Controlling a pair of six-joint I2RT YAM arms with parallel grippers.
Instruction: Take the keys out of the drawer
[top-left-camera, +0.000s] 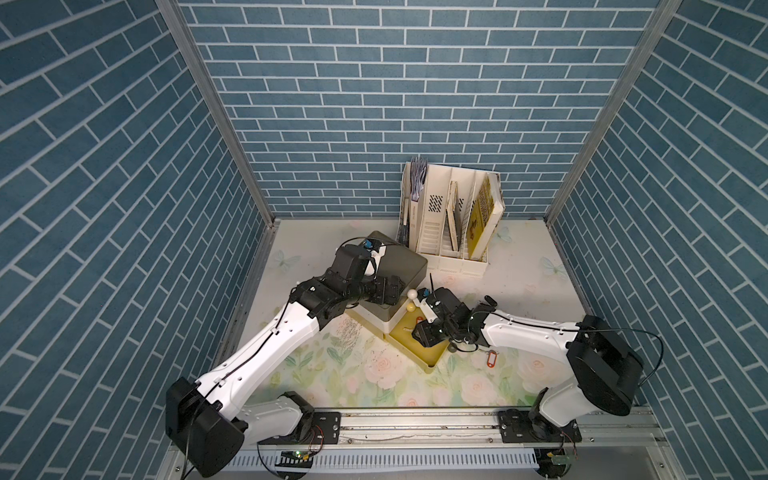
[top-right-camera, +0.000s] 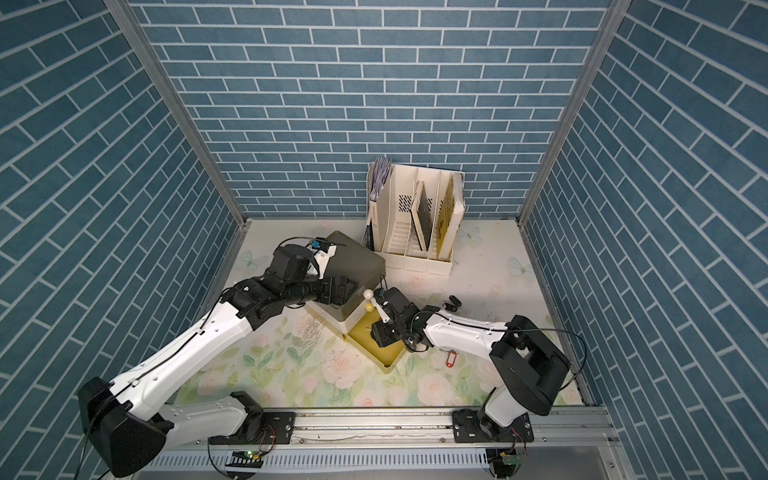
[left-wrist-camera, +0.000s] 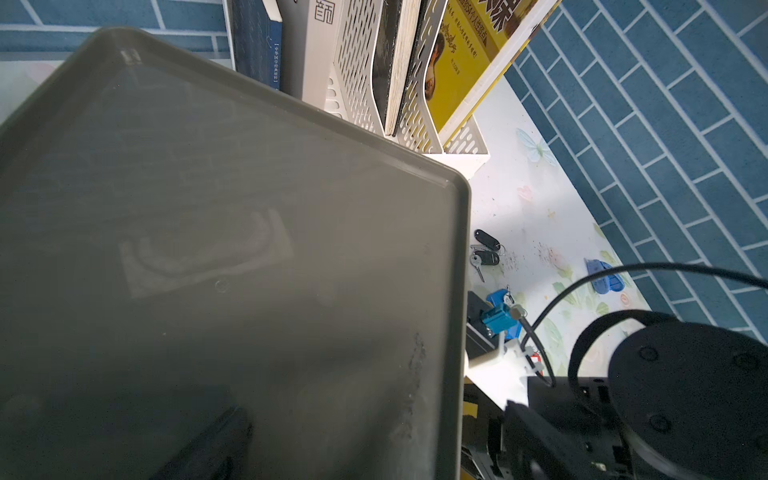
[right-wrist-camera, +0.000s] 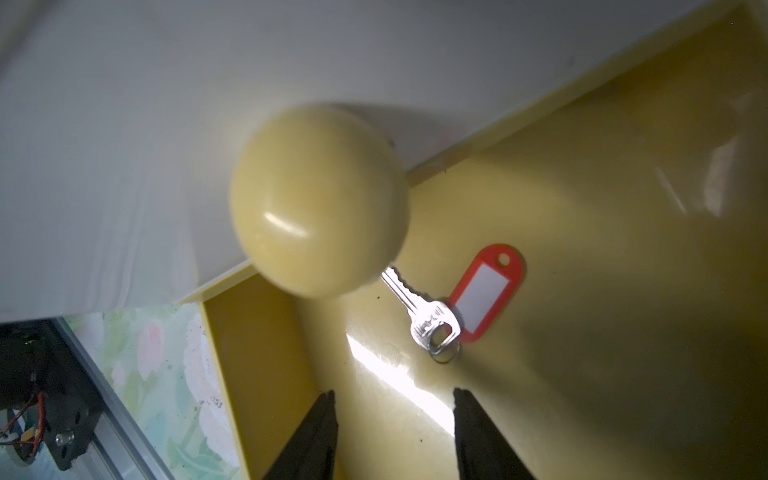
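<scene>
A silver key (right-wrist-camera: 416, 308) with a red, white-labelled tag (right-wrist-camera: 488, 288) lies flat on the floor of the pulled-out yellow drawer (right-wrist-camera: 256, 352). Over that drawer, in the right wrist view, my right gripper is part open with nothing between its fingers; the key is ahead of the fingertips. The right gripper (top-left-camera: 428, 332) partly covers the drawer in the top left view. My left gripper (top-left-camera: 388, 289) rests at the top of the grey-topped drawer box (top-left-camera: 404, 264); its fingers are spread over the lid in the left wrist view.
A round knob sticks out from the box front, close to the key. Other keys (left-wrist-camera: 484, 252) and a red tag (top-left-camera: 492, 358) lie on the table to the right. A white book rack (top-left-camera: 448, 260) stands behind.
</scene>
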